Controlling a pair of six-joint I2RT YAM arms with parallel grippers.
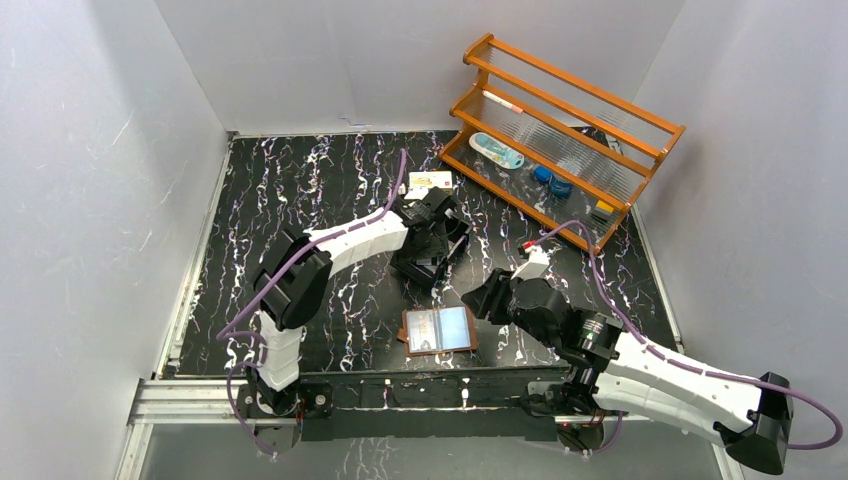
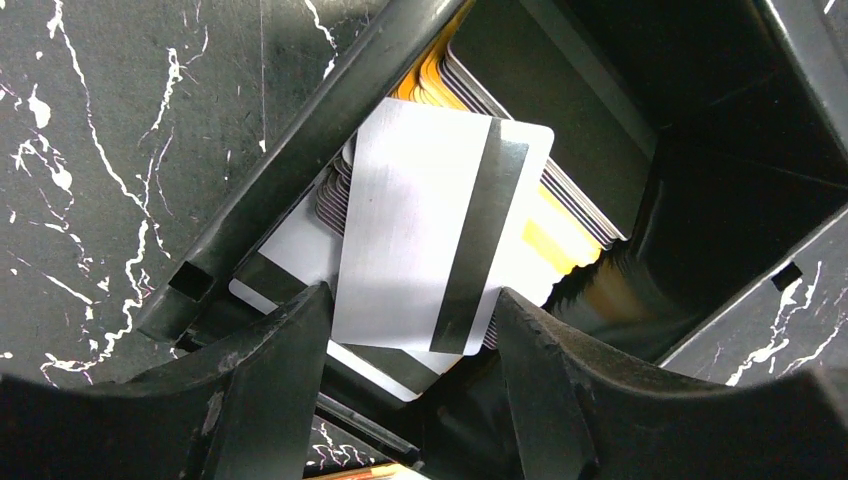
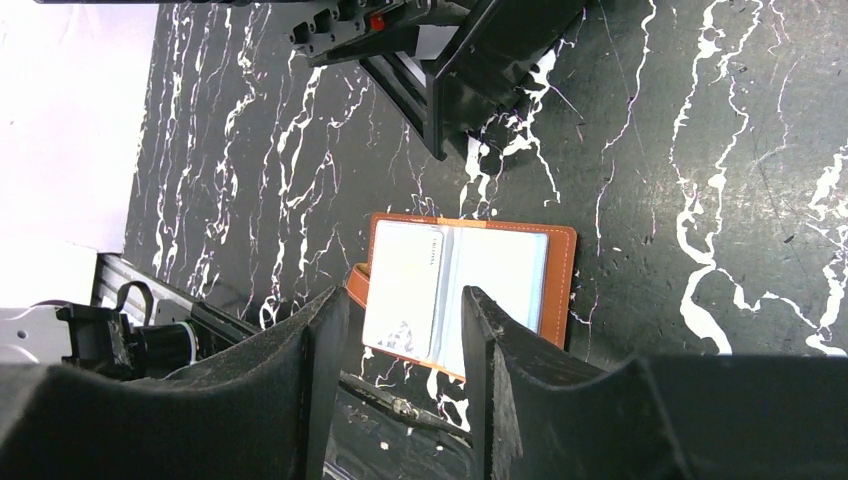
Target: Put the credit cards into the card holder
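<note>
A black box point(image 1: 455, 255) holds stacked cards. In the left wrist view a silver card point(image 2: 410, 230) with a dark stripe lies on the pile inside it. My left gripper is down in the box, part open, its fingertips at either side of that card's lower end. The brown card holder point(image 1: 440, 330) lies open near the front edge, with clear sleeves point(image 3: 495, 280). My right gripper stands open above and beside the holder, nothing between its fingers.
A wooden rack point(image 1: 560, 80) with small items stands at the back right. A small carton point(image 1: 430, 180) lies behind the box. The table's left part is clear.
</note>
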